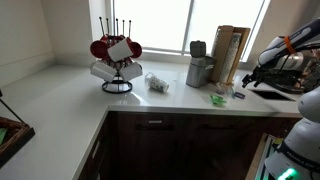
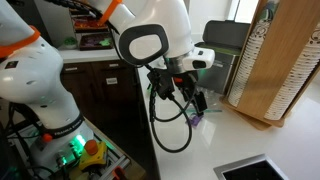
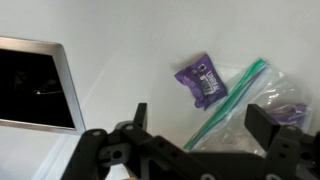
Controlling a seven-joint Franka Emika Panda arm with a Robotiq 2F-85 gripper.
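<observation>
A small purple packet lies loose on the white counter, beside a clear zip bag with a green seal strip. Inside the bag, something purple shows near its right side. My gripper is open over the counter, its fingers apart with nothing held between them. The loose packet is ahead of the gap in the wrist view, while the bag is partly hidden behind the right finger. In exterior view 1 the gripper is above the counter's right end, near the small packet.
A dark metal-framed panel is set in the counter. Grey bins and wooden boards stand by the window. Farther left are a green item, a clear container and a mug rack.
</observation>
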